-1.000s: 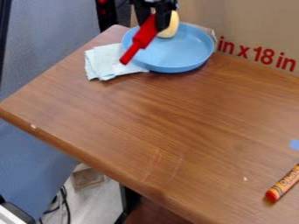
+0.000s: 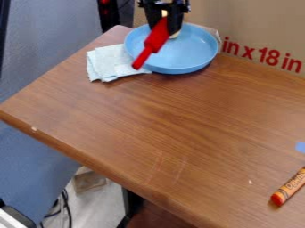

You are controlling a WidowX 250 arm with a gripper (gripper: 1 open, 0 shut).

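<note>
My black gripper (image 2: 163, 14) is at the top of the view, over the back of a blue plate (image 2: 188, 59). A long red object (image 2: 152, 44) slants down-left from just below it across the plate's left part, apparently held; the fingertips are too dark to see clearly. A pale yellow thing (image 2: 176, 34) is partly hidden behind the red object. A light folded cloth (image 2: 109, 64) lies under and left of the plate.
The wooden table (image 2: 155, 134) is clear in the middle. An orange tube (image 2: 288, 185) lies at the right edge, near a small blue patch (image 2: 299, 147). Cardboard (image 2: 259, 40) stands behind the plate.
The gripper and red object are now slightly lower than about a second ago, showing less of the yellow thing.
</note>
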